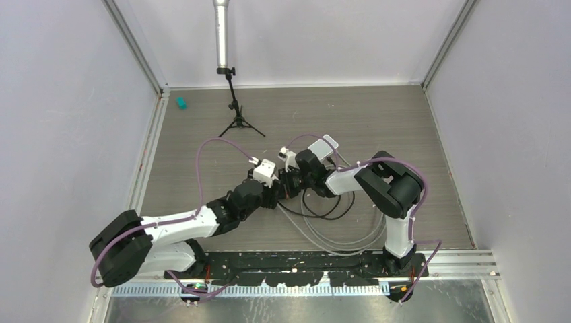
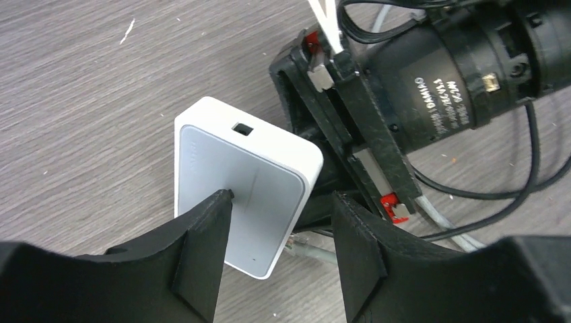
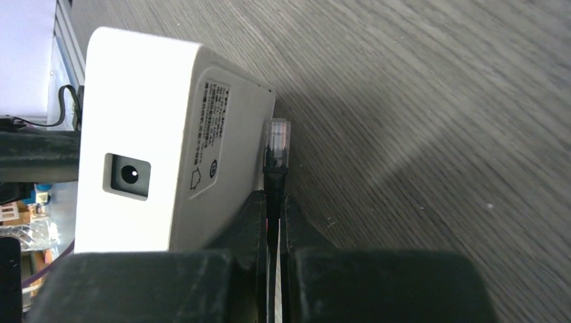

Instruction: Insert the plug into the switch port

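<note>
The white switch (image 2: pixel 242 182) is held between the fingers of my left gripper. A small dark opening shows on its upper side in the left wrist view. From the right wrist view, the switch (image 3: pixel 135 101) stands on the left, with a round socket in a square recess and a printed label. My right gripper is shut on the dark boot of the clear plug (image 3: pixel 277 142), which points away from the fingers. The plug appears alongside the labelled face, outside any visible port; whether it touches is unclear. Both grippers nearly meet in the top view.
Grey and black cables (image 1: pixel 337 245) lie coiled on the right of the table. A white block (image 1: pixel 323 148) sits behind the right arm. The tripod (image 1: pixel 237 121) stands at the back, and a teal piece (image 1: pixel 181 102) lies far left.
</note>
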